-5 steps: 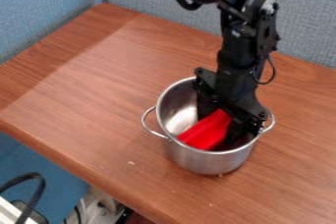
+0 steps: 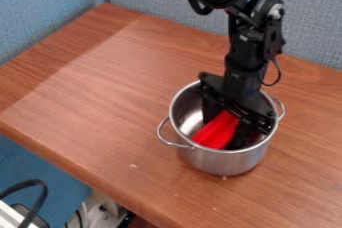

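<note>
A steel pot [image 2: 219,162] with side handles stands on the wooden table near its right-front part. Inside it lies a red object [image 2: 214,132]. The black gripper [image 2: 233,117] reaches down into the pot from above, around the upper end of the red object. Its fingertips are dark and partly hidden in the pot, and whether they are closed on the red object is hard to see.
The table's left and back area [image 2: 94,82] is clear. Its left front edge drops to a blue surface with cables. Padded grey-blue walls stand behind and at the left.
The pot has shifted slightly to the right along with the arm and gripper, which stay down inside it. The red object now shows less at its lower end.
</note>
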